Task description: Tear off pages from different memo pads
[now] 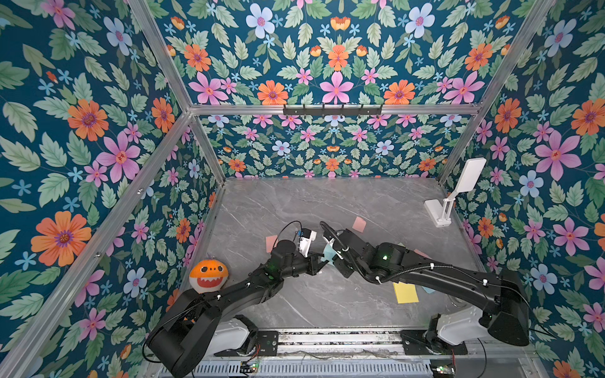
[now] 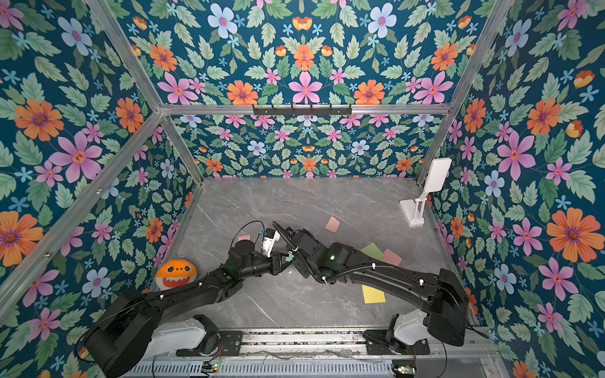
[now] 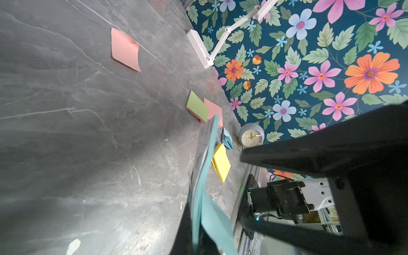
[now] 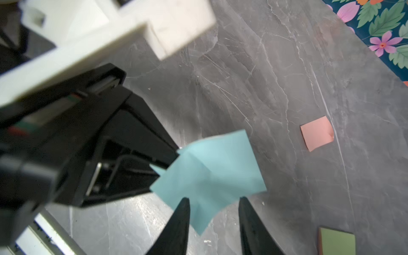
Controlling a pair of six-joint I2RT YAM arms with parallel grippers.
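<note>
My left gripper is shut on a corner of a light blue memo sheet [image 4: 221,174], raised over the table's middle. In the left wrist view the blue paper [image 3: 204,182] stands edge-on, with at least two layers spreading apart. Beside it, on the right, my right gripper is open, its two fingers [image 4: 182,221] well apart and close to the sheet's lower free edge. Whether they touch the paper, I cannot tell. On the table lie a green pad [image 3: 196,106], a pink pad [image 3: 213,109], a yellow pad [image 3: 221,162] and a blue pad [image 3: 227,139].
A loose pink sheet [image 2: 332,223] lies towards the back. The white lamp [image 2: 416,208] stands at back right, the orange plush [image 2: 175,274] at left. A round clock [image 3: 252,137] sits near the pads. The back of the table [image 2: 264,198] is mostly bare.
</note>
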